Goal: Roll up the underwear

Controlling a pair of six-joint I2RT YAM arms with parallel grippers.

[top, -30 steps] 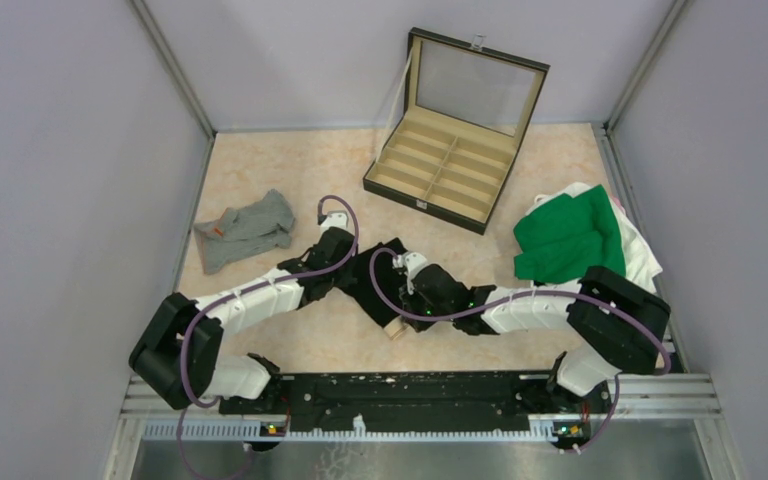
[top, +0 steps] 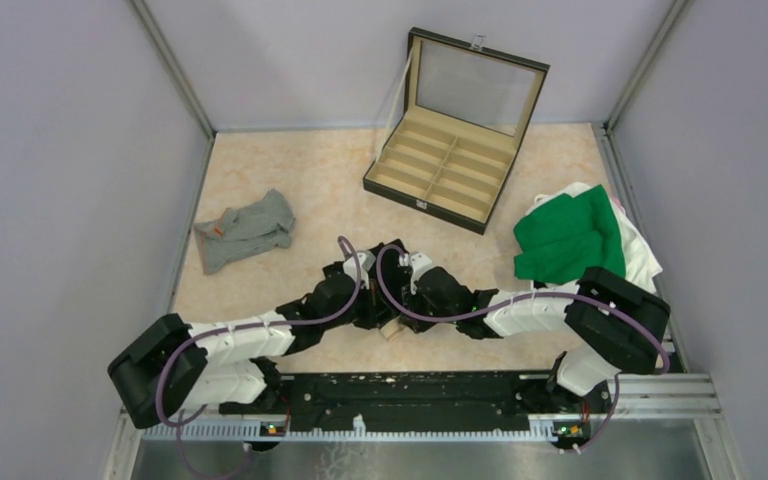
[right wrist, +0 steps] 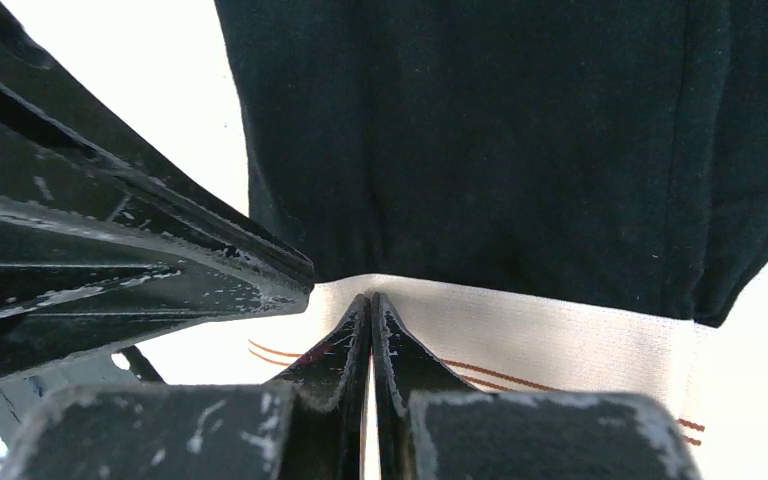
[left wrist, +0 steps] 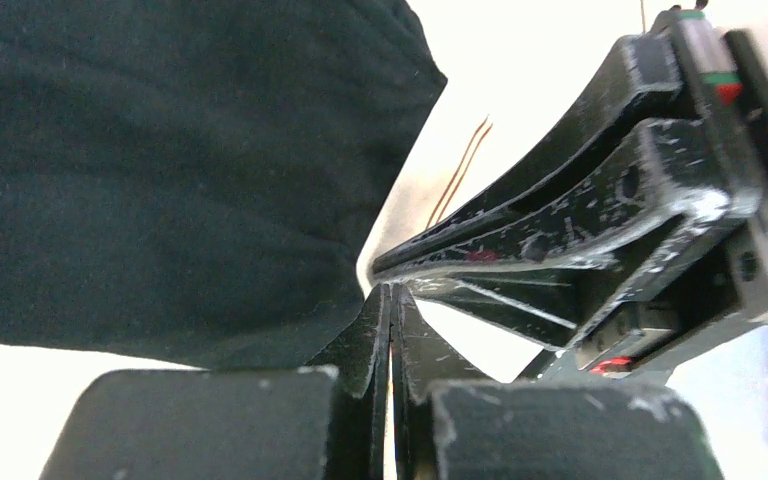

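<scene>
Black underwear (top: 386,262) lies flat at the front middle, under both arms. Its pale waistband with orange stripes (right wrist: 540,340) runs along one edge in the right wrist view. My left gripper is shut, its tips at the cloth's edge by the waistband. My right gripper is shut, tips on the waistband. Whether either pinches any fabric does not show. In each wrist view the other gripper's black body reaches in close beside the tips.
An open divided box (top: 440,170) stands at the back middle. Grey cloth (top: 243,230) lies at left; green and white cloths (top: 567,233) are piled at right. The table between box and underwear is clear.
My left arm has moved toward the front and right, down to the waistband end of the black underwear. The right arm has barely moved.
</scene>
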